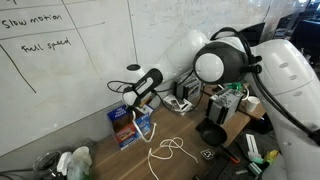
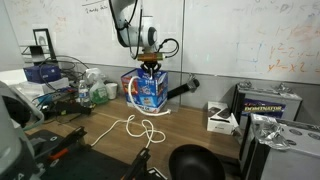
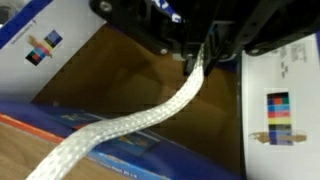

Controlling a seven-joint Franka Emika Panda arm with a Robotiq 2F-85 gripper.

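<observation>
A thick white rope (image 3: 120, 124) runs up to my gripper, which is shut on it in the wrist view. Below and around the gripper is the open blue box (image 2: 150, 92), its brown inside (image 3: 140, 75) and white flaps showing close up. From the box, the rope (image 2: 130, 94) hangs over the side, and a length of white rope (image 1: 170, 148) lies in loose curves on the table. In exterior view 1 the gripper (image 1: 132, 104) is at the top of the box (image 1: 124, 122); its fingertips are hard to make out there.
A black pan (image 2: 197, 160) stands at the front of the wooden table (image 2: 185, 130). Right of the box sit a white and black boxed item (image 2: 222, 119) and toasters (image 2: 265, 105). Bottles and cables crowd the left side. A whiteboard wall (image 1: 50, 70) rises behind.
</observation>
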